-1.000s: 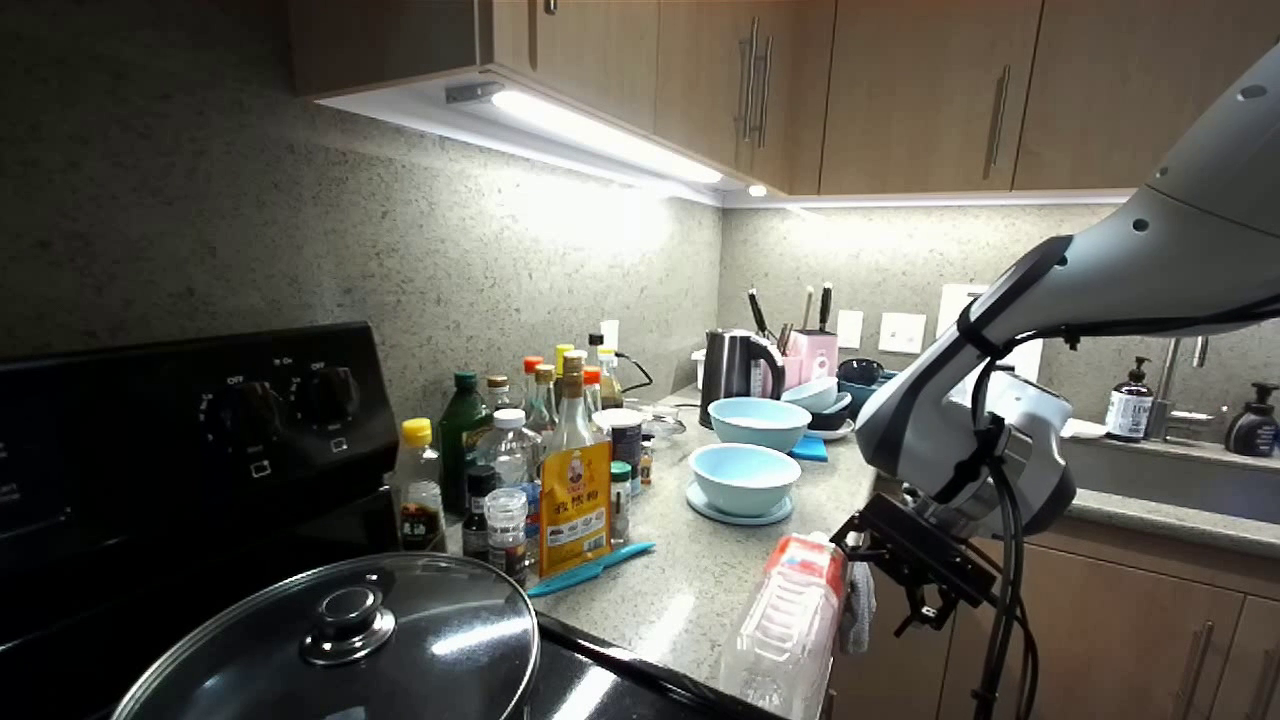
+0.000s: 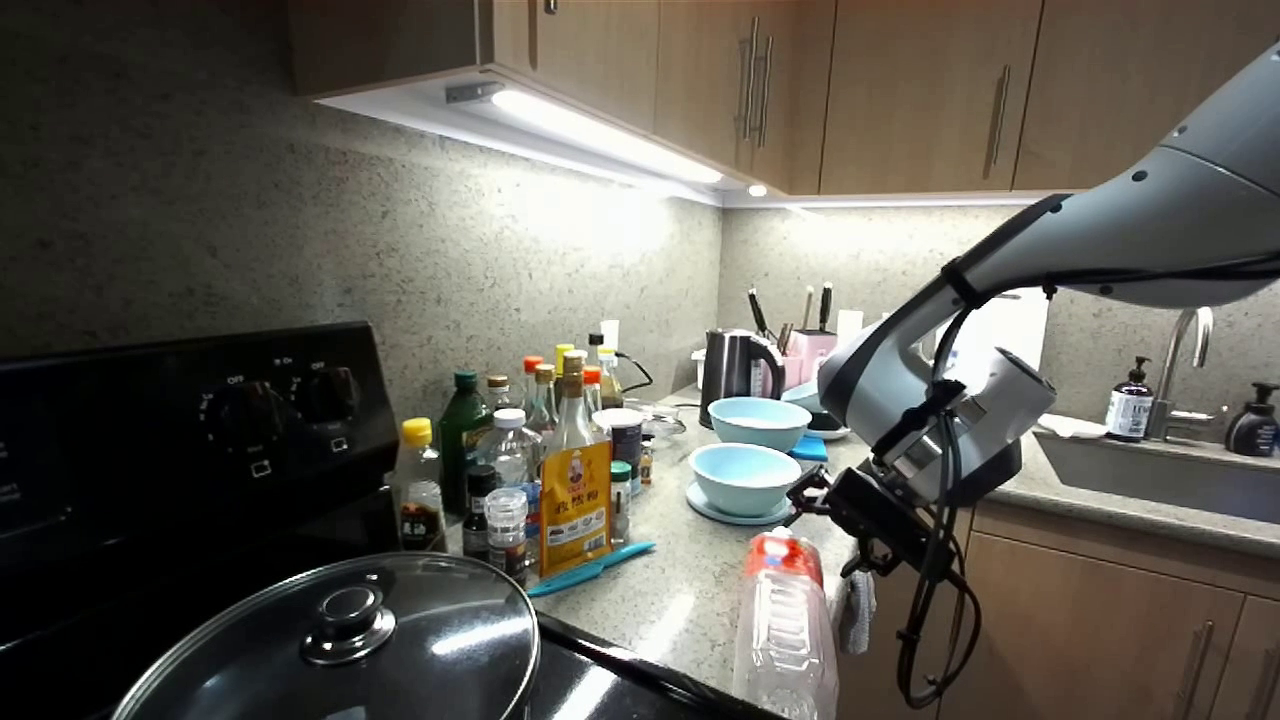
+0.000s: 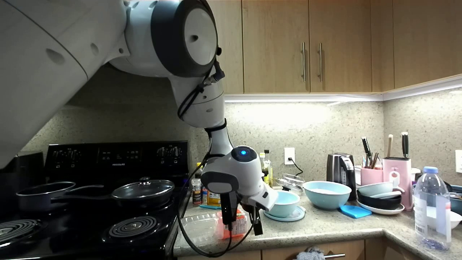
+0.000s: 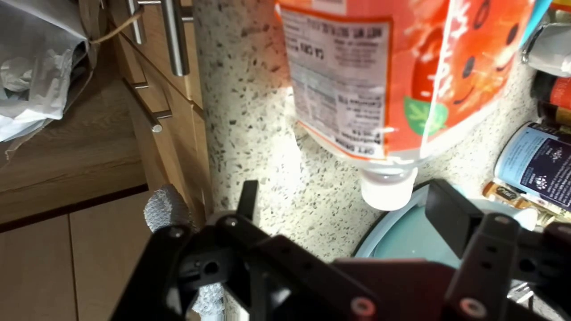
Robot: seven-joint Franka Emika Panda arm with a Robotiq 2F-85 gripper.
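Observation:
A clear plastic bottle (image 2: 786, 636) with a red label lies on the counter beside the stove, near the front edge. Its white cap (image 4: 389, 190) faces my gripper in the wrist view. My gripper is open, its two fingers apart, with the cap ahead of the gap and nearer the right finger (image 4: 455, 216). Nothing is held. In exterior view 2 the gripper (image 3: 243, 223) points down in front of the red label (image 3: 239, 232), which it partly hides.
A light blue bowl (image 2: 744, 478) on a plate stands close behind the gripper, with a larger bowl (image 3: 327, 194) farther back. Several condiment bottles line the wall, near a yellow packet (image 2: 576, 510). A grey cloth (image 4: 166, 207) hangs at the counter's front.
In exterior view 1 my gripper has moved left and slightly up. The bottle has turned, its capped end swinging left, away from the counter's front edge.

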